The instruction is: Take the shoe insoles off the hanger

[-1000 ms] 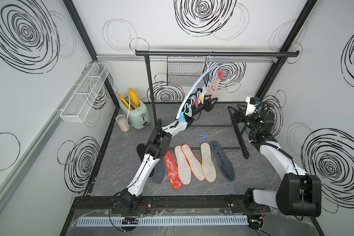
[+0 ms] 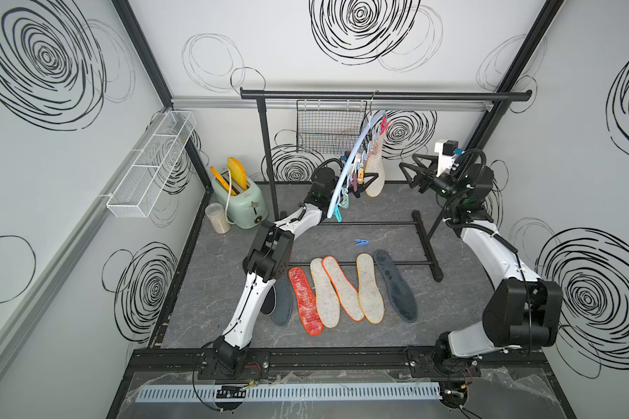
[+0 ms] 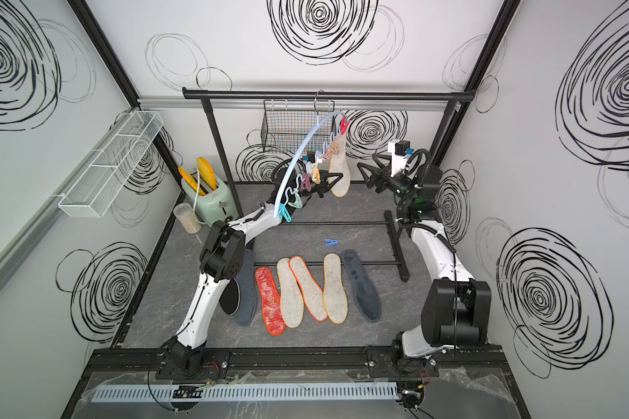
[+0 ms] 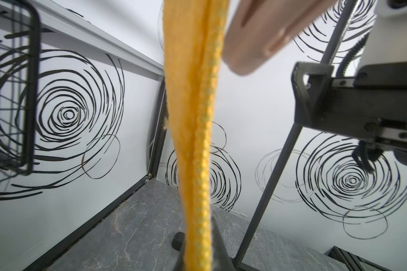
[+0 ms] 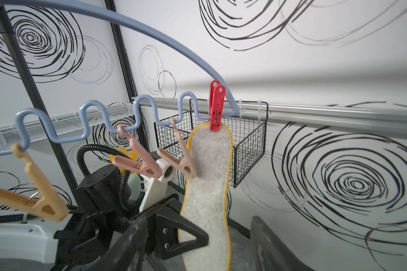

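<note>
A white insole with a yellow rim (image 5: 208,162) hangs from a red clothespin (image 5: 216,108) at the end of the blue wavy hanger (image 5: 162,38). My left gripper (image 3: 339,178) is shut on the insole's lower part; one triangular finger (image 5: 185,232) crosses its face in the right wrist view. The left wrist view has the insole edge-on, its yellow edge (image 4: 198,171) running down between the fingertips. To the right, my right gripper (image 2: 406,171) stands open and empty, its fingers (image 5: 269,244) apart on either side of the insole's lower part in its view, without touching it.
Free clothespins (image 5: 140,158) dangle along the hanger, which hangs on a black rack (image 2: 314,94). Several removed insoles (image 2: 370,289) lie in front, with a blue clothespin (image 2: 361,242) behind them. A green toaster (image 2: 244,204) stands left; a wire basket (image 2: 332,125) is behind.
The left gripper has drawn back to the left, and the hanger has swung, turning the insole's face into view. The right arm has moved inward toward the hanger, its gripper now tilted differently.
</note>
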